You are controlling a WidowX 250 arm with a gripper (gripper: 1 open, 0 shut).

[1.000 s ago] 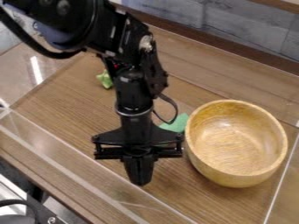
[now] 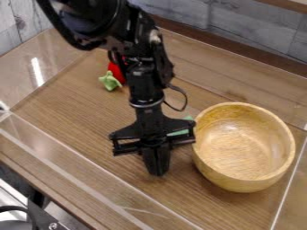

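The black robot arm reaches down from the upper left to my gripper (image 2: 153, 163) over the wooden table, just left of a tan bowl (image 2: 243, 148). Its fingers look close together, with nothing visible between them. A light green object (image 2: 182, 133) is partly hidden behind the gripper, beside the bowl's left rim.
At the back left lie a red object (image 2: 114, 70) and a green one (image 2: 109, 82), partly behind the arm. The table (image 2: 66, 135) is clear on the left and along the front. A dark cable shows at the bottom left corner.
The gripper has risen slightly and shifted a little to the right over the last second. The bowl has not visibly moved.
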